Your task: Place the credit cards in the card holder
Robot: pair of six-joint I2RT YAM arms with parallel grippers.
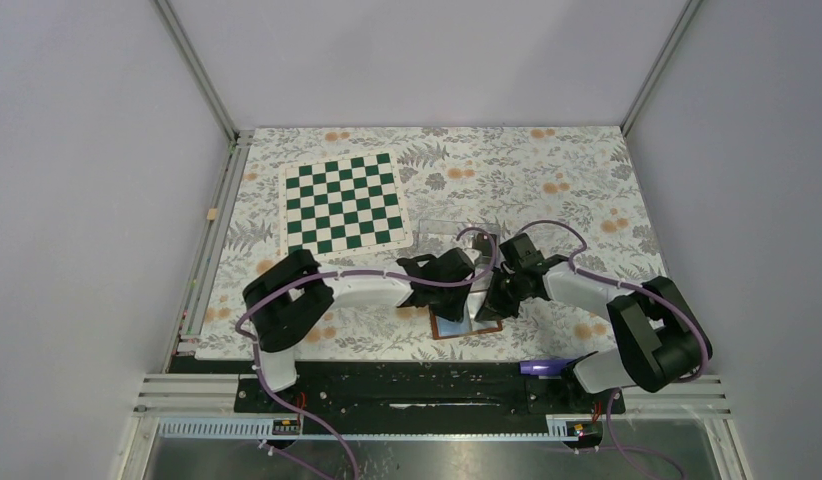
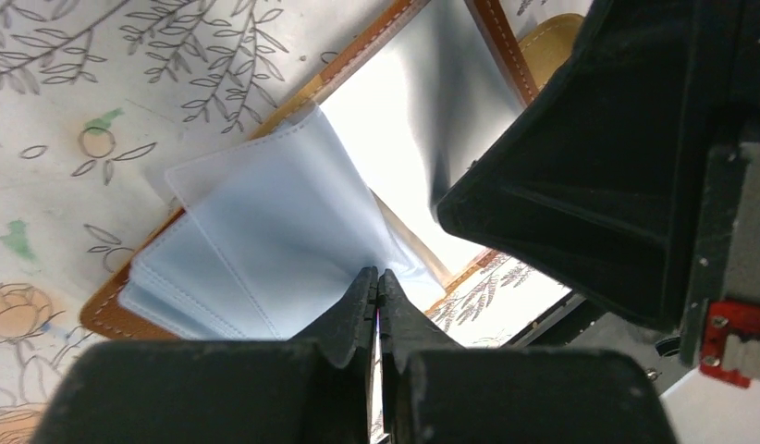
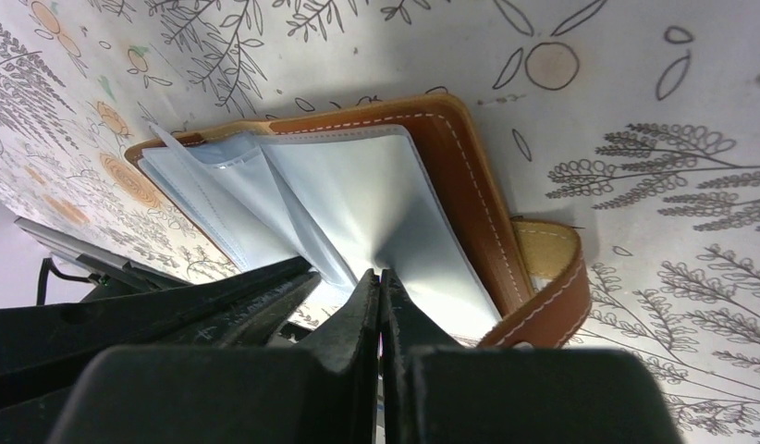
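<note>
The brown leather card holder (image 3: 464, 176) lies open on the table, with translucent pale-blue sleeves (image 2: 256, 231) layered on its left part and a white sleeve (image 3: 349, 185) on its right. My left gripper is shut, its tips down on the blue sleeves. My right gripper is shut, its tips low over the white sleeve, close beside the left one. I cannot make out a card between either pair of fingers.
A checkerboard (image 1: 342, 200) lies at the back left. A clear tray (image 1: 437, 228) sits just behind the grippers, partly hidden. A purple object (image 1: 542, 368) is at the front edge. The back right is clear.
</note>
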